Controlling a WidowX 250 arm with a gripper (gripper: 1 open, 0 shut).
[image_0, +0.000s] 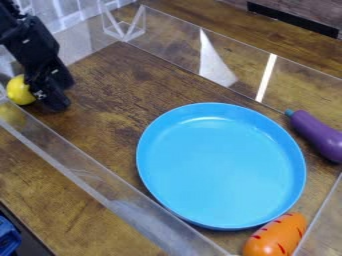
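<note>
My black gripper (38, 90) is low at the far left, over a yellow round object (19, 89) that it partly covers. Its fingers are open, and whether the fingers touch the yellow object is unclear. A blue plate (221, 163) lies on the wooden surface (107, 140), right of centre.
A purple eggplant (315, 136) lies at the right, an orange carrot-like object (274, 236) at the bottom right. Clear plastic walls (94, 180) border the wooden area. The middle left of the surface is free.
</note>
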